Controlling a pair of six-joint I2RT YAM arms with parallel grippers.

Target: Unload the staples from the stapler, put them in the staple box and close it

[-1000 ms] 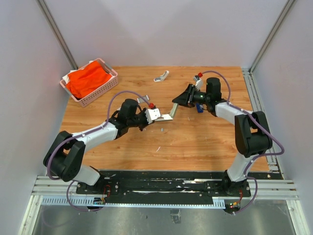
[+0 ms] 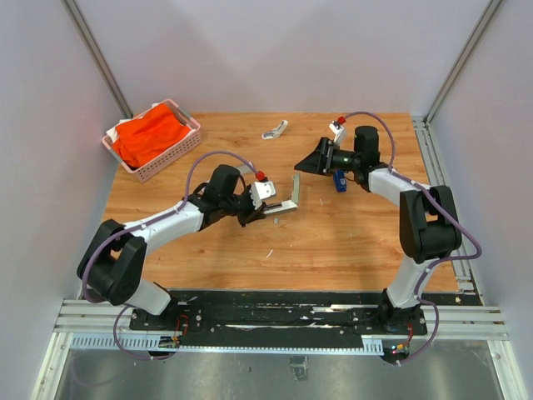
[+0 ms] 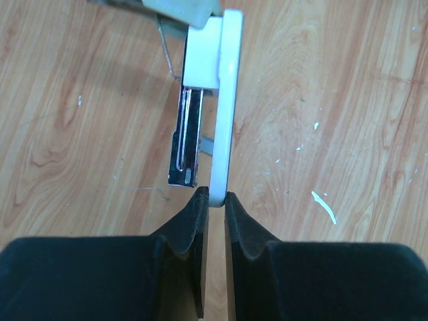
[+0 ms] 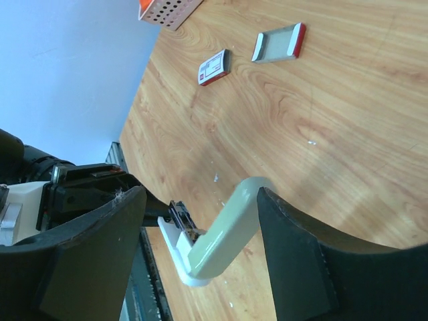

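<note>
The opened stapler (image 2: 296,187) hangs from my left gripper, which is shut on one long white part of it (image 3: 223,114). Beside that part its dark staple channel (image 3: 184,154) is exposed. A small grey strip (image 3: 206,144) shows beneath it on the table. In the right wrist view the stapler's pale green cover (image 4: 229,231) stands below my right gripper (image 2: 321,162), whose fingertips are apart with nothing between them.
A pink basket with orange cloth (image 2: 150,137) sits at the back left. A small box (image 4: 214,67), a tray-like piece (image 4: 278,43) and a blue object (image 2: 340,182) lie on the table. The front middle is mostly clear.
My right gripper has moved toward the back, away from the stapler's upright cover. My left gripper, with the stapler, has shifted slightly right and toward the front of the table.
</note>
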